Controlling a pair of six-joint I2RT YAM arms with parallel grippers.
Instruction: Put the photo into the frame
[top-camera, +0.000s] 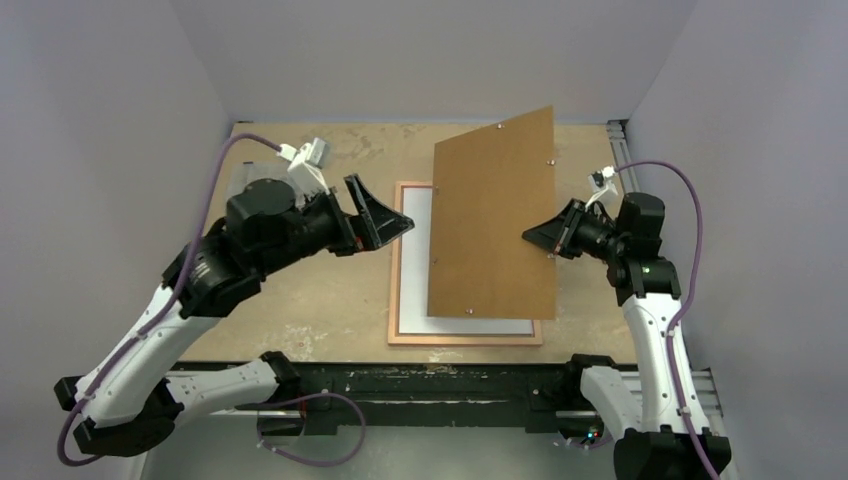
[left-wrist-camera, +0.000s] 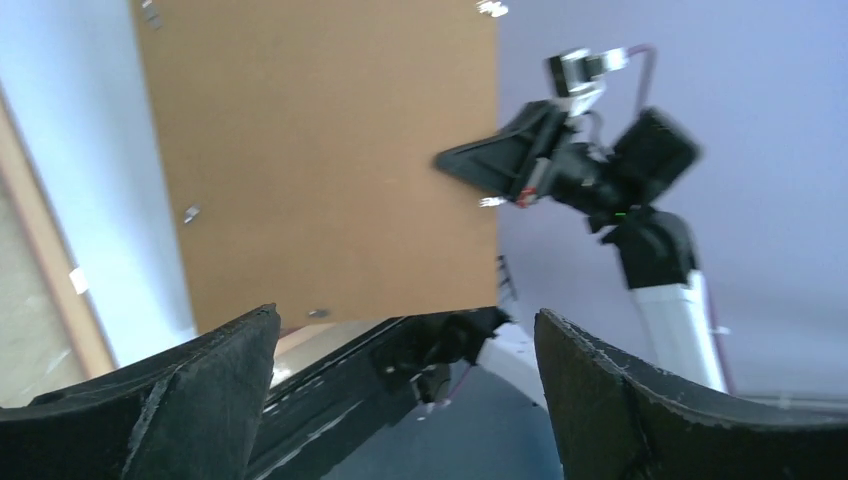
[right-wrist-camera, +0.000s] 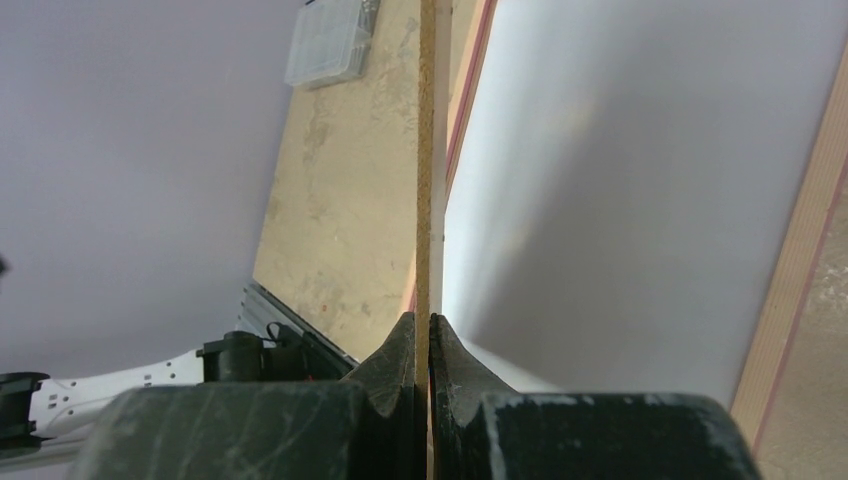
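Observation:
A light wooden frame (top-camera: 393, 300) lies on the table with a white sheet (top-camera: 413, 270) inside it; whether that sheet is the photo cannot be told. Over its right part, raised and tilted, is a brown backing board (top-camera: 490, 220) with small metal clips along its edges. My right gripper (top-camera: 526, 237) is shut on the board's right edge, and in the right wrist view the thin board (right-wrist-camera: 426, 200) runs between its fingertips. Left of the board, above the frame's left side, my left gripper stands open, its fingers apart and empty.
A clear plastic box (right-wrist-camera: 328, 45) sits at the table's back left, partly hidden behind my left arm in the top view. Dark rail (top-camera: 430, 385) runs along the front edge. Bare table lies left of the frame and behind it.

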